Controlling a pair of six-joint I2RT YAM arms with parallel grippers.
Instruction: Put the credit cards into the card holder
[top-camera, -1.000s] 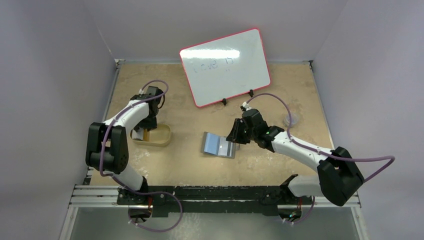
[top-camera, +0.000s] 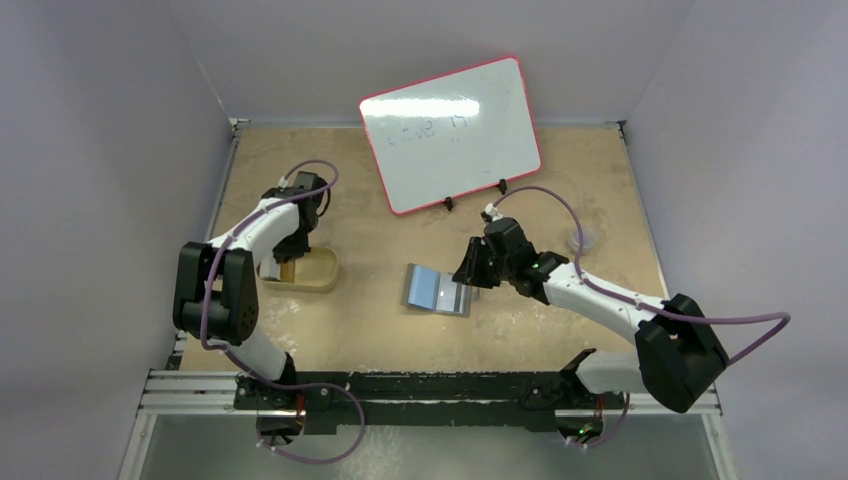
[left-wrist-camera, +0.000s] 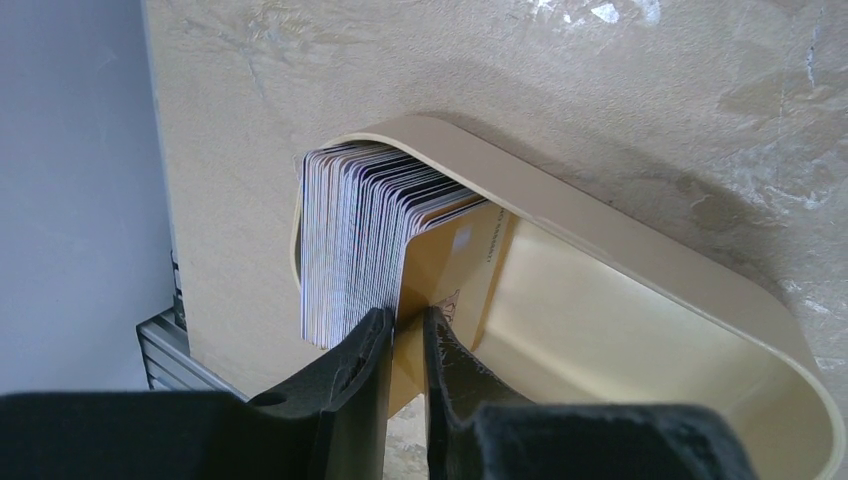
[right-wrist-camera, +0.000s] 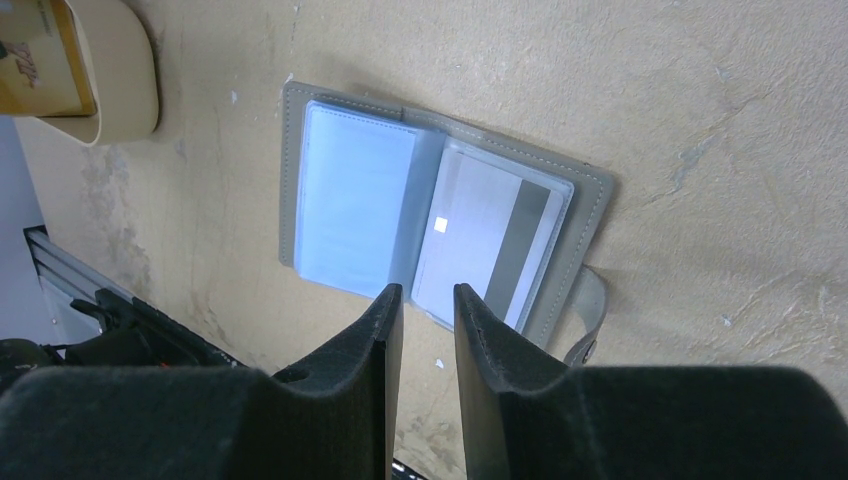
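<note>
A thick row of cards (left-wrist-camera: 350, 235) stands on edge at one end of the beige tray (left-wrist-camera: 640, 265). Facing outward at the row's front is a gold card (left-wrist-camera: 445, 265). My left gripper has its fingertips at this card's edge, parted by a narrow gap in which gold card surface shows; no firm grip can be made out. The grey card holder (right-wrist-camera: 592, 210) lies spread on the table, with blue (right-wrist-camera: 355, 195) and clear pockets (right-wrist-camera: 480, 225). Above its lower edge, my right gripper is part open and empty.
A whiteboard with a red frame (top-camera: 450, 130) is at the back. A small clear round object (top-camera: 583, 239) lies on the right. Beside the holder is its grey strap (right-wrist-camera: 588, 305). Bare table separates tray and holder.
The tray and my left gripper have shifted slightly to the left. The right arm and the card holder appear unmoved.
</note>
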